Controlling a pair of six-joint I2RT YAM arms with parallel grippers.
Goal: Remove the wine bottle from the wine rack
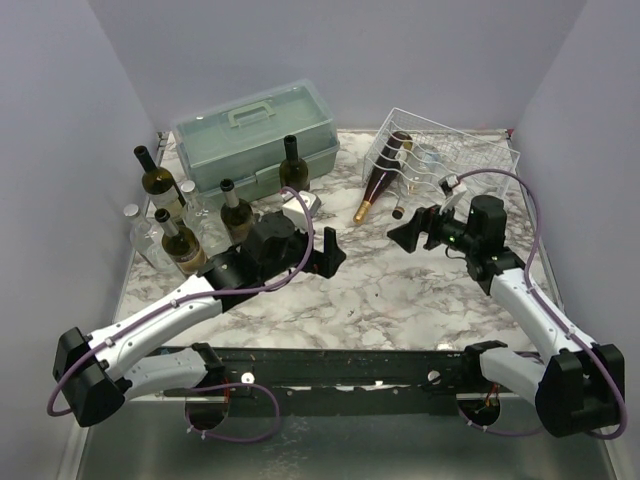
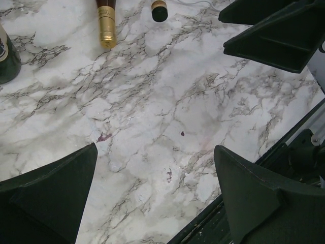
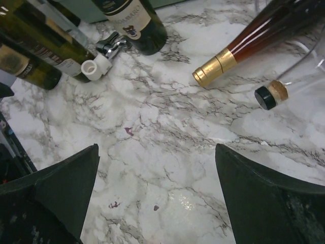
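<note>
A white wire wine rack [image 1: 460,140] stands at the back right, holding a dark red bottle with gold neck foil [image 1: 383,170], its neck pointing forward and down toward the marble. In the right wrist view that bottle [image 3: 254,38] lies beside a smaller dark-capped bottle [image 3: 271,95]. My left gripper [image 1: 325,255] is open at mid-table, left of and below the rack. My right gripper [image 1: 420,228] hangs open just in front of the rack, nothing between its fingers.
Several standing wine and clear bottles [image 1: 180,240] fill the left side. A lidded green plastic box [image 1: 250,130] is at the back. The middle and front right of the marble surface are clear.
</note>
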